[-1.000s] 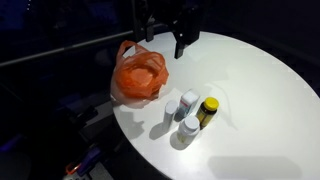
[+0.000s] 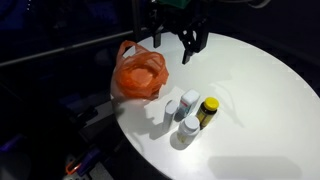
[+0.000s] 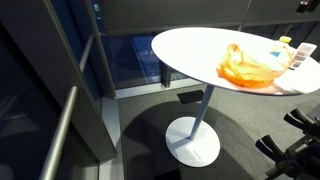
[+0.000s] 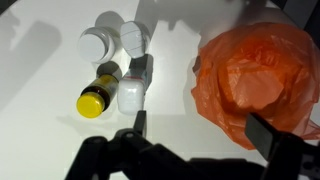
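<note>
My gripper (image 2: pixel 172 47) hangs above the white round table with its fingers spread apart and nothing between them. In the wrist view its two dark fingertips stand wide apart at the lower edge. An orange plastic bag (image 4: pixel 262 80) sits open on the table, its mouth facing up. A cluster of small containers stands apart from the bag: a brown bottle with a yellow cap (image 4: pixel 92 103), a white bottle with a round cap (image 2: pixel 188 131), a slim white container (image 2: pixel 169 115) and a white box-like one (image 4: pixel 131 94). The gripper touches none of them.
The white tabletop (image 2: pixel 265 115) is clear to the right of the containers in the first exterior view. The second exterior view shows the table's single post (image 3: pixel 203 105) and round base (image 3: pixel 190 142), with windows and a railing to the left.
Bag and containers stay where they were.
</note>
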